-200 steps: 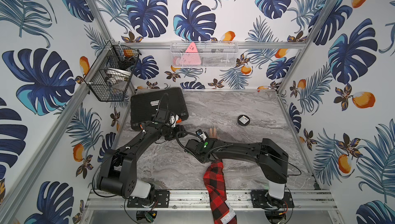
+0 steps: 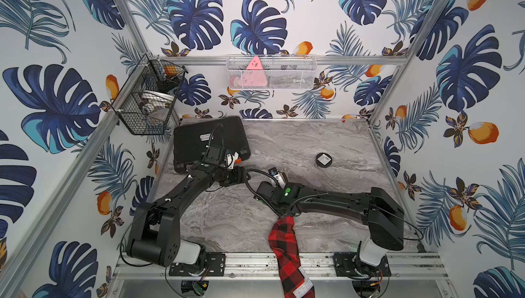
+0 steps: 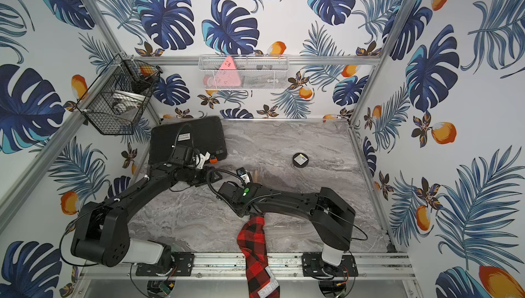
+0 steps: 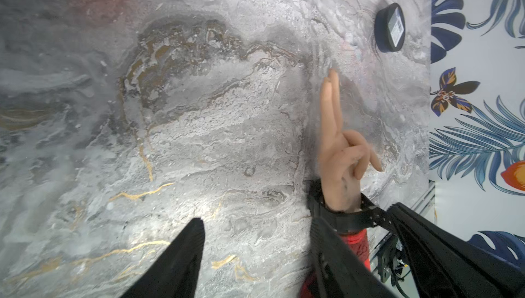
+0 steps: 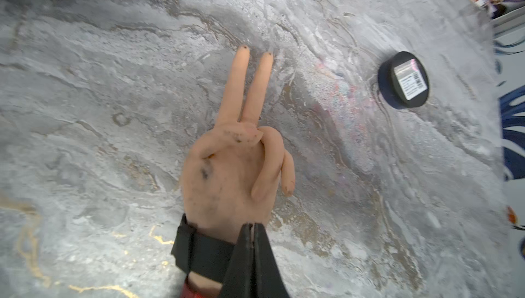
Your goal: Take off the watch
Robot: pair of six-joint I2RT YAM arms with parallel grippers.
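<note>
A flesh-coloured model hand [image 5: 232, 183] lies on the table with two fingers stretched out and a red checked sleeve [image 2: 284, 243] below it. Around its wrist goes the black watch strap [image 5: 210, 257]; no watch face shows. My right gripper is shut, its tips right at the strap's right side. In the left wrist view the strap [image 4: 347, 221] reaches out towards those tips, but whether any of it is pinched is hidden. My left gripper stands open and empty, to the left of the hand.
A round black tin [image 2: 323, 160] sits at the right of the table. At the back left lies a black case [image 2: 210, 133], with orange on its front edge. The back middle of the table is clear.
My right arm has shifted to the right over the hand. The sleeve's upper end has slid slightly left, and less of the hand's fingers shows from above. The left arm has stayed put.
</note>
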